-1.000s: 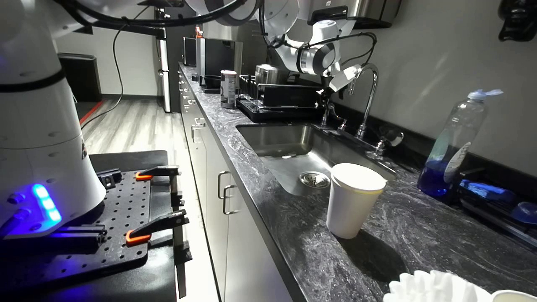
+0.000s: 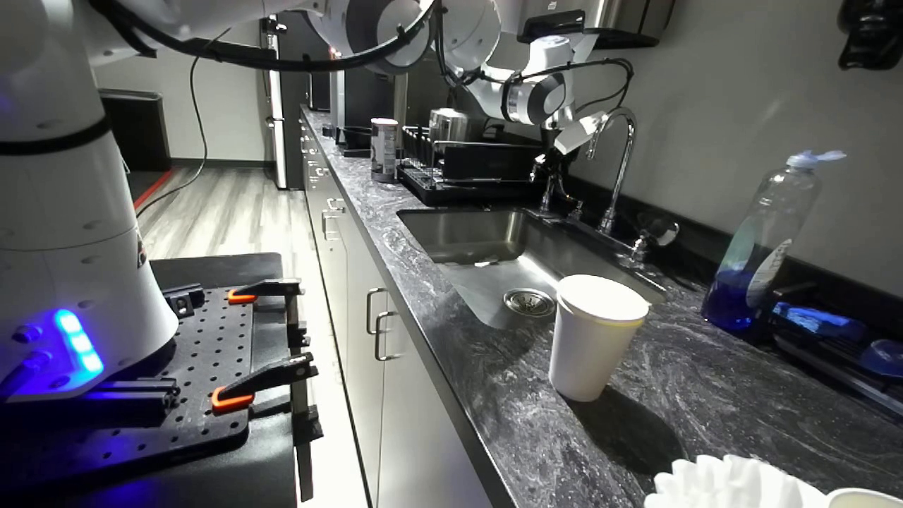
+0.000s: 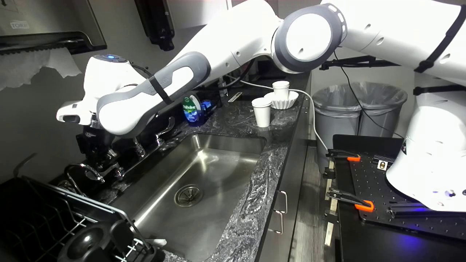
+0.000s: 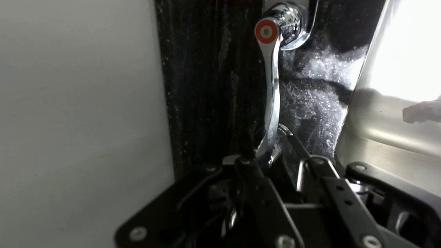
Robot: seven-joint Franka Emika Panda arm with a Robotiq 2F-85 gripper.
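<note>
In the wrist view a chrome tap handle with a red-ringed end runs down towards my gripper. Its lower end lies among the dark fingers, which stand partly open on either side of it. Whether they touch the handle cannot be told. Exterior view 1 has the gripper low by the far end of the faucet, left of the tall curved spout. From the other side, the gripper is a dark shape over the tap fittings against the wall, its fingertips hard to make out.
The steel sink is beside the faucet. A black dish rack stands close behind the gripper. White paper cup and blue soap bottle are on the counter beyond the sink. The wall is close on one side.
The arm's upper links have come down a little in exterior view 1. My gripper shows only a slight shift near the tap. Cup, bottle and rack have stayed put.
</note>
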